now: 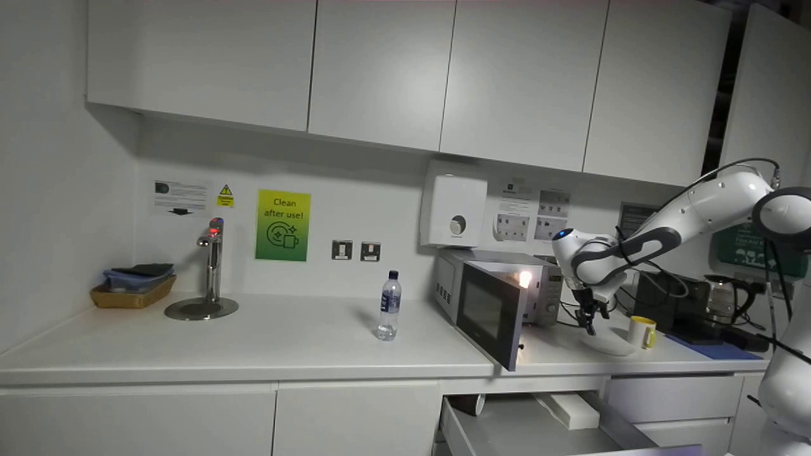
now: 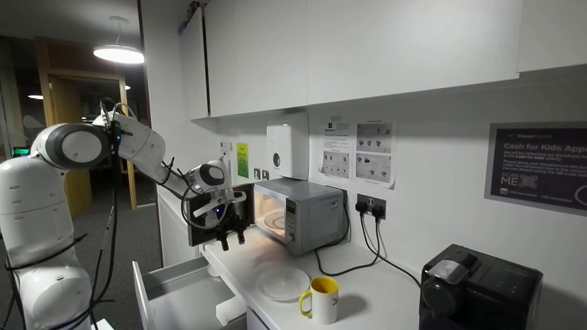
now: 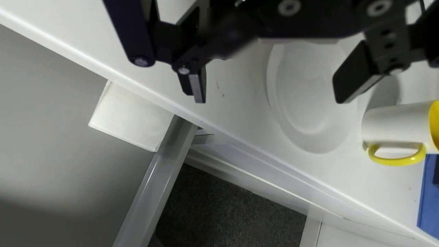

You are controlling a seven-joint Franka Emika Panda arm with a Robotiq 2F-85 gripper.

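Note:
My gripper (image 2: 232, 245) stands open above the counter, its fingers pointing down with nothing between them. In the wrist view the plate (image 3: 308, 94) lies below and between the fingers, partly covered by the gripper body. That white plate (image 2: 283, 283) is flat on the counter and empty. Right beside it stands a white mug (image 2: 324, 305) upright, with a yellow inside and yellow handle. Behind the gripper, the grey microwave (image 2: 316, 211) is lit inside, and its door (image 1: 490, 313) hangs wide open towards the front.
Under the counter a drawer (image 1: 517, 437) is pulled out, holding a white box (image 1: 571, 410) and a cup (image 1: 472, 404). A water bottle (image 1: 389, 306) stands left of the microwave door. A black coffee machine (image 2: 479, 291) sits to the right. The counter's left half is mostly clear.

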